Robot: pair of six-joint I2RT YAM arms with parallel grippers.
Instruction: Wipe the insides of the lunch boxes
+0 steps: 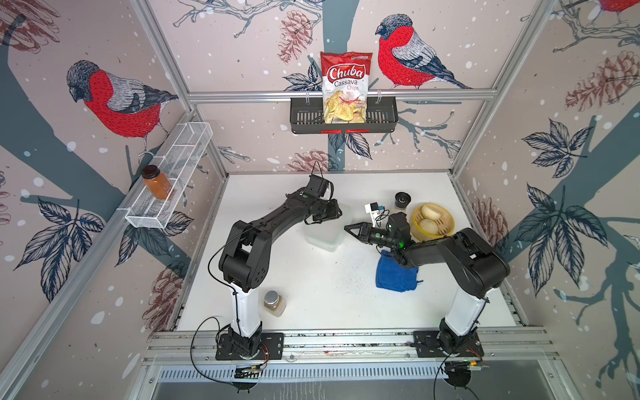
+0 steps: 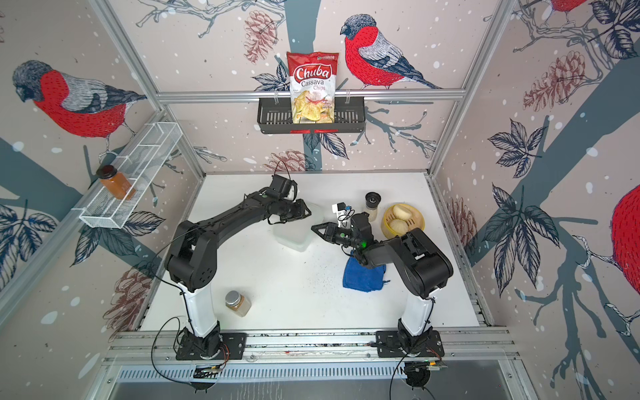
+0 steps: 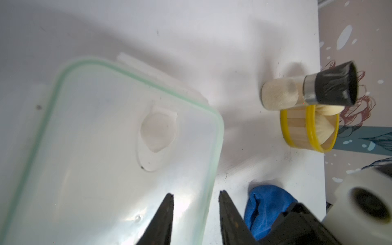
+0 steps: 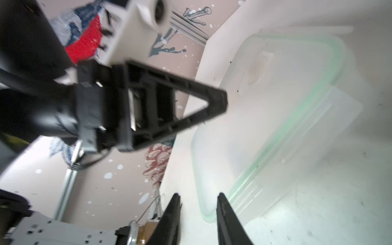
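A translucent lunch box (image 1: 323, 235) with a pale green rim sits mid-table, a lid on top (image 3: 102, 163), as far as the left wrist view shows. My left gripper hovers over it, open and empty. My right gripper is beside its right side, its fingertips apart, nothing visibly between them. A folded blue cloth (image 1: 395, 273) lies under the right arm, partly hidden by it.
A pepper grinder (image 1: 402, 200) and a yellow basket (image 1: 448, 214) with pale items stand at back right. A jar (image 1: 273, 301) stands at front left. Shelves hang on the back and left walls.
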